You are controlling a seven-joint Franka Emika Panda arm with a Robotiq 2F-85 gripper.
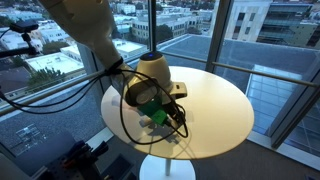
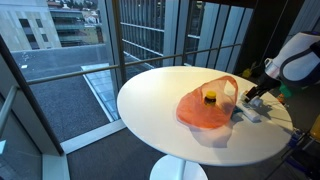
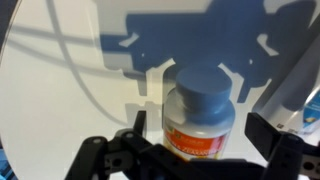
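In the wrist view a bottle (image 3: 198,112) with a grey-blue cap and an orange-red label shows below my gripper. The fingers are open, with a finger (image 3: 140,124) to the left of the bottle and the other to its right. Bare table shows on both sides of it, so I see no contact. From exterior view 2, the gripper (image 2: 263,88) is low over the right part of the white round table (image 2: 150,100). Beside it on the table lies an orange mesh bag (image 2: 198,108), with a yellow-topped item (image 2: 210,97) in or behind it.
White objects (image 2: 248,112) lie by the bag, under the arm. A blue-and-white item (image 3: 310,110) edges into the wrist view at right. Loose black cables hang round the arm (image 1: 95,35). Open tabletop (image 1: 225,110) extends away from the arm.
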